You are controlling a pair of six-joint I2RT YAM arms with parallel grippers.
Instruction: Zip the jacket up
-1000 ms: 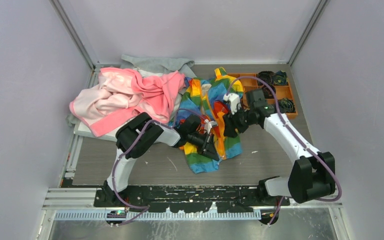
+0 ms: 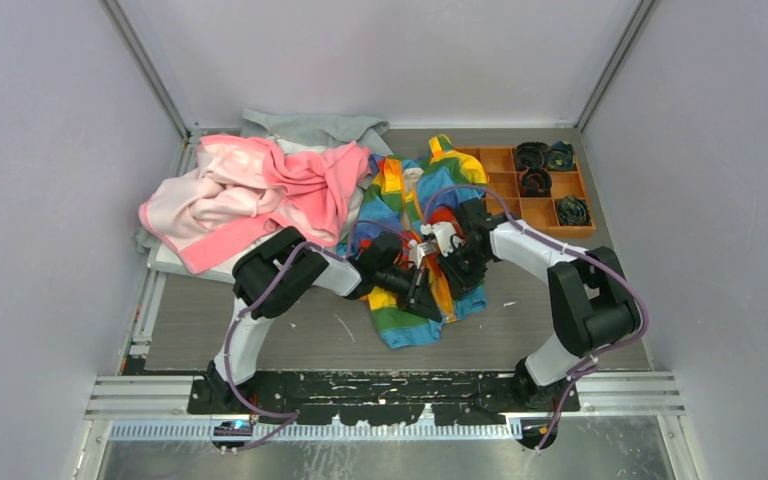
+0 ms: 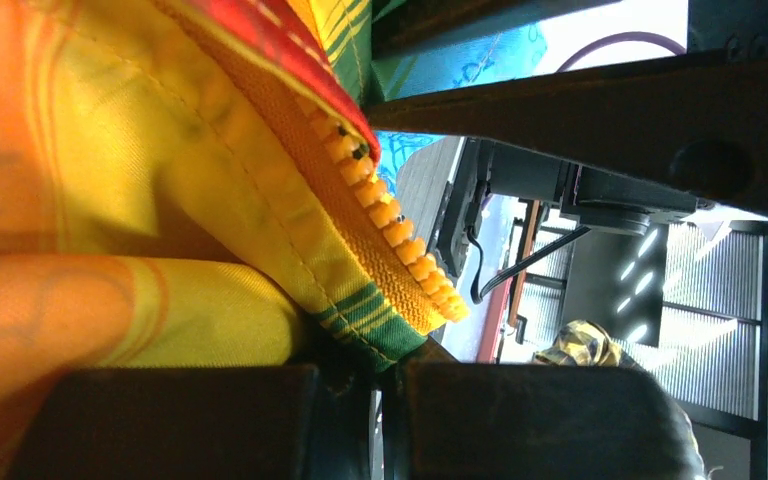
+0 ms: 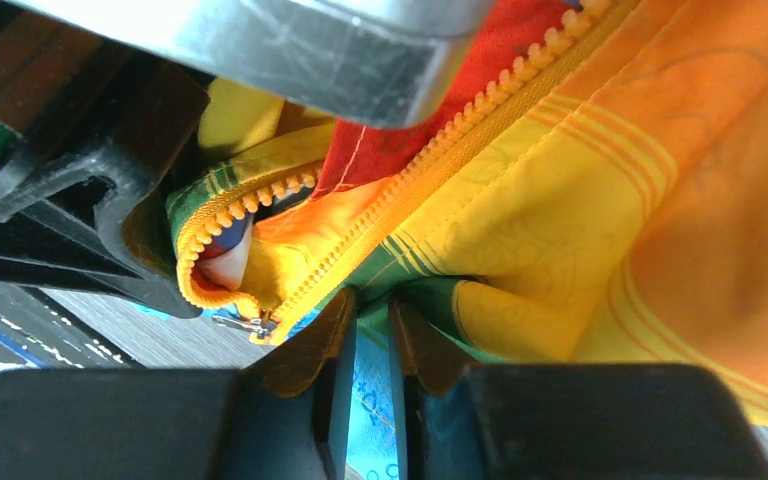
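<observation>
The multicoloured jacket [image 2: 400,325] lies mid-table under both grippers. My left gripper is shut on the yellow-and-green edge at the zipper's end; its yellow teeth [image 3: 400,230] run up from there. My right gripper is part open over the zipper's lower end, its fingertips just beside the metal zipper fitting [image 4: 260,325], with green and blue fabric behind them; whether they touch it I cannot tell. The zipper tape [image 4: 410,185] runs diagonally upward from there, red lining beside it.
A pink-and-white garment pile [image 2: 240,200] lies on the left, grey cloth [image 2: 310,125] behind it. An orange compartment tray [image 2: 550,226] with dark coils is at the back right. Bare table shows at front left and right.
My right arm has moved left and down onto the jacket, close to my left gripper. The left arm stays in place.
</observation>
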